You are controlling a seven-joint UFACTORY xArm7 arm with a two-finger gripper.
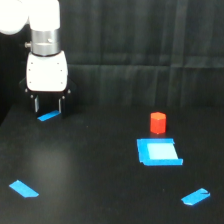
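Note:
At the upper left my gripper [48,104] points down, its two dark fingers [36,103] spread apart. No object shows between them. A small red block [158,122] stands on the dark table right of centre, well away from the gripper. Just in front of the block lies a white square [162,151] with blue tape [144,150] around part of it.
One blue strip [49,115] lies near the gripper, another blue strip [23,188] at the front left, and a third blue piece [196,197] at the front right. A black curtain [120,50] closes off the back. The table's middle is clear.

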